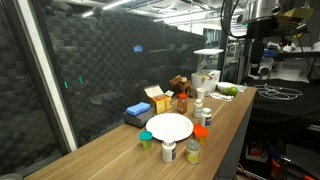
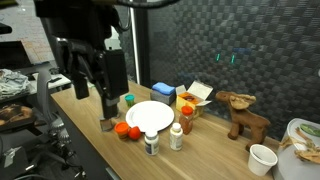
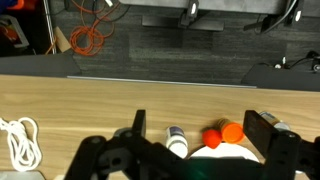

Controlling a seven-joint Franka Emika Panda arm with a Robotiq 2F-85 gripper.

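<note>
My gripper hangs above the front edge of the table, open, its two dark fingers well apart and nothing held between them. It shows big and dark at the left of exterior view 2. Below it in the wrist view lie a white bottle [image 3: 177, 140], a small red thing [image 3: 211, 138] and an orange cup [image 3: 231, 131], all clear of the fingers. A white plate [image 1: 170, 127] rests mid-table. Around it stand a green cup [image 1: 146, 139], a white jar [image 1: 168, 151] and a glass jar [image 1: 193, 151].
Toward the back are a blue box [image 2: 163, 92], an open cardboard box [image 2: 188, 99], a red-capped jar [image 2: 187, 118], a toy deer [image 2: 243, 117] and a white cup [image 2: 262, 160]. White cord [image 3: 22, 145] lies at one end. The table's near-left stretch [image 1: 100, 160] is bare.
</note>
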